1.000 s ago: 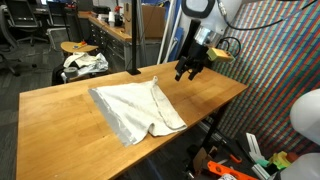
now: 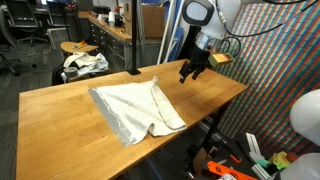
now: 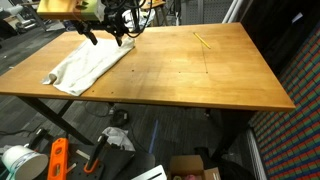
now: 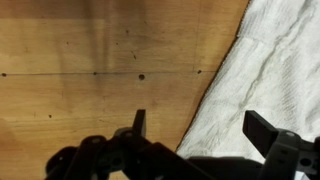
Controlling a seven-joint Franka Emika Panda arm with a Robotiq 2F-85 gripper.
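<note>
A white cloth (image 2: 138,106) lies spread with folds and creases on the wooden table, one corner near the table's front edge. In the wrist view the cloth (image 4: 275,85) fills the right side, with bare wood to its left. My gripper (image 2: 190,75) hangs above the table to the right of the cloth in exterior view 1. Its two fingers stand wide apart in the wrist view, the gripper open with nothing between them. In exterior view 2 the gripper (image 3: 107,43) overlaps the cloth's far part.
A thin yellow stick (image 3: 202,41) lies on the table, well away from the cloth. Much of the wooden table (image 3: 210,75) is bare. A box (image 3: 188,168) of items stands on the floor below.
Seen in exterior view 1, my gripper has shifted slightly. The cloth has stayed where it was.
</note>
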